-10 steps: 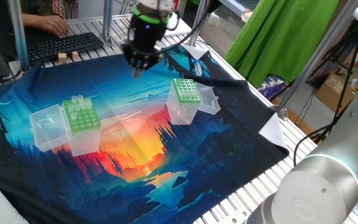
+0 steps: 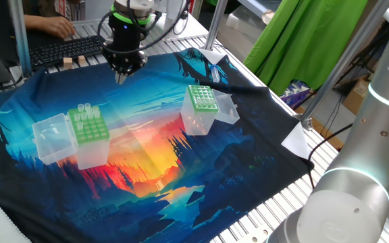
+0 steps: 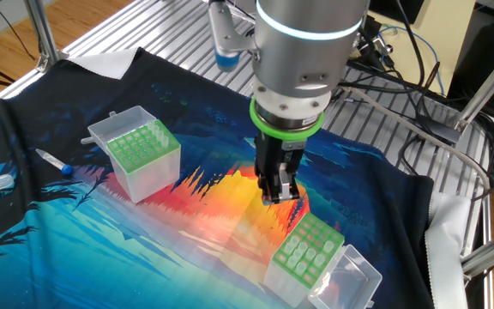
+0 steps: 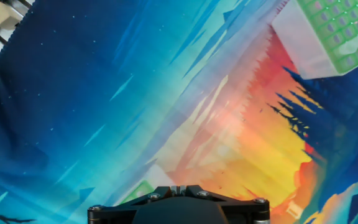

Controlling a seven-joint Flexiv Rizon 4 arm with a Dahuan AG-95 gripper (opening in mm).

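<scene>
My gripper (image 2: 119, 79) hangs above the cloth in exterior view 1, between the two racks and toward the keyboard side. In the wrist view its fingertips (image 4: 178, 190) meet, and nothing shows between them. One clear box with a green rack (image 2: 90, 127) stands at left, several clear tubes upright in one part of its grid. The other green-topped box (image 2: 202, 98) is at right, with clear tubes along one side. Exterior view 2 shows this second box (image 3: 143, 146) at upper left and the first box (image 3: 309, 242) at lower right. My gripper touches neither.
Open clear lids (image 2: 54, 138) adjoin the boxes. A pen (image 3: 55, 161) lies on the printed cloth (image 2: 154, 162). Beyond the cloth are a keyboard (image 2: 66, 51), a person's hand (image 2: 58, 27) and small wooden blocks (image 2: 67, 63). Bare cloth separates the boxes.
In exterior view 1 my gripper has moved steadily left, away from above the right box's side toward the left box's side. Both boxes and their tubes stay put.
</scene>
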